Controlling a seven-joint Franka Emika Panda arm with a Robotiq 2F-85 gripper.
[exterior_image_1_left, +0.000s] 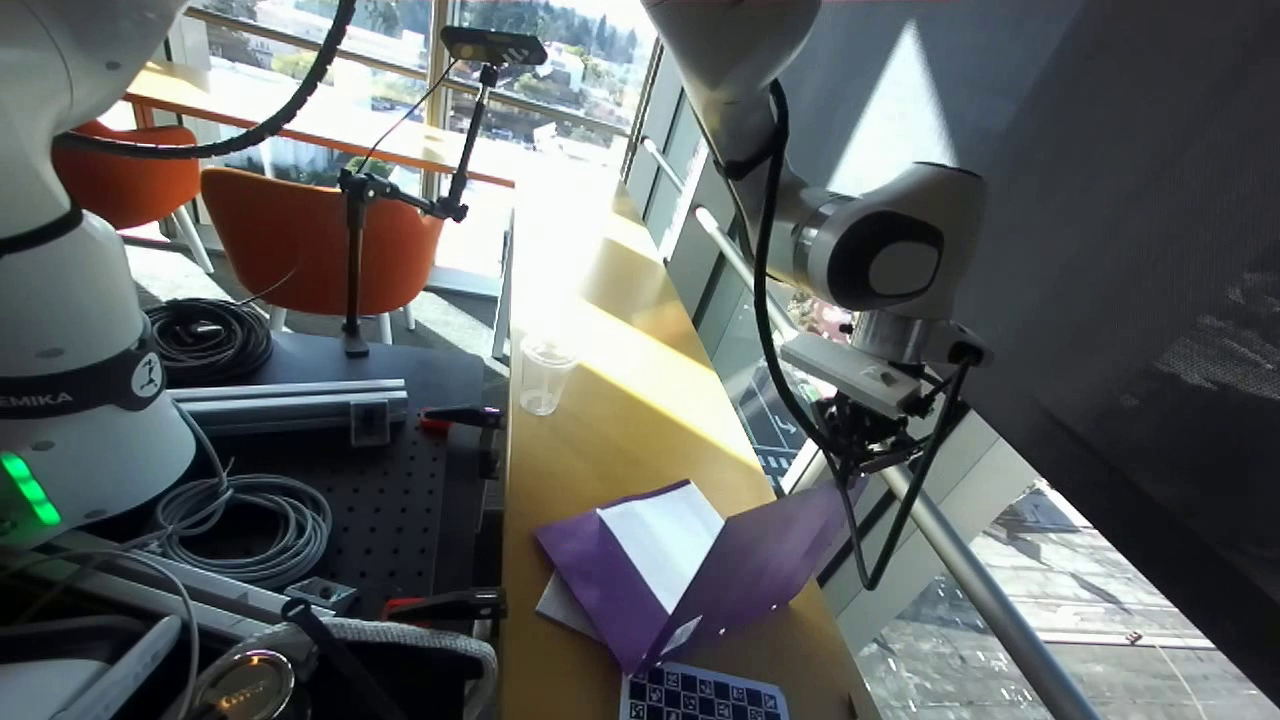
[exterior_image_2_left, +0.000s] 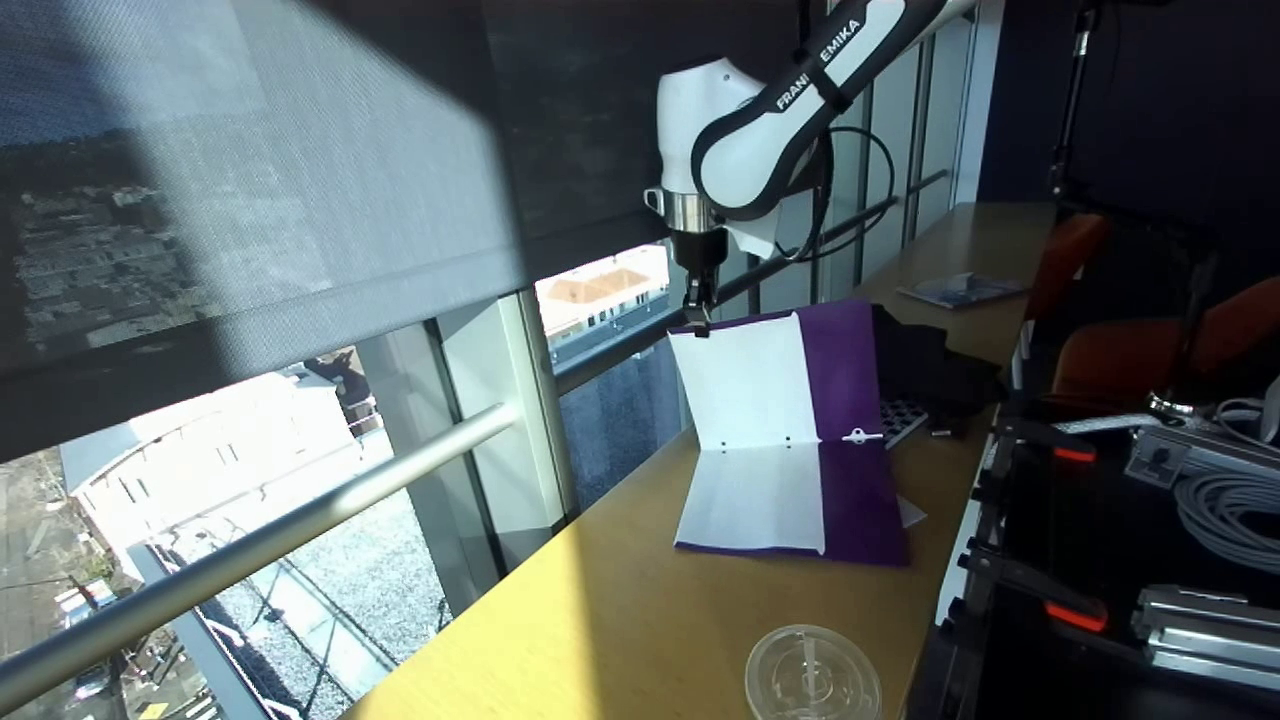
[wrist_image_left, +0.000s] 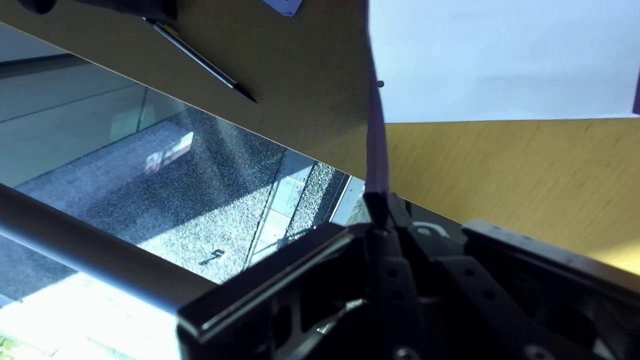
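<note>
A purple folder (exterior_image_1_left: 608, 582) with white inner sheets (exterior_image_2_left: 758, 498) lies spread on the table, one cover resting flat and the other standing up. At the raised cover's top corner, my gripper (exterior_image_2_left: 698, 322) is shut on its thin edge. The wrist view shows that purple edge (wrist_image_left: 376, 147) running straight into the closed fingertips (wrist_image_left: 378, 210). From exterior view 1, the gripper (exterior_image_1_left: 861, 460) is near the window side, above the table's edge. A pale cloth or paper (exterior_image_1_left: 564, 606) pokes out from under the folder's flat half, mostly hidden.
A clear plastic cup (exterior_image_1_left: 542, 378) stands near the table's left edge. A checkerboard sheet (exterior_image_1_left: 702, 694) lies beside the folder, with dark cloth (exterior_image_2_left: 930, 354) past it. A pen (wrist_image_left: 198, 57) lies near the window edge. A metal rail (exterior_image_1_left: 960, 546) runs along the window.
</note>
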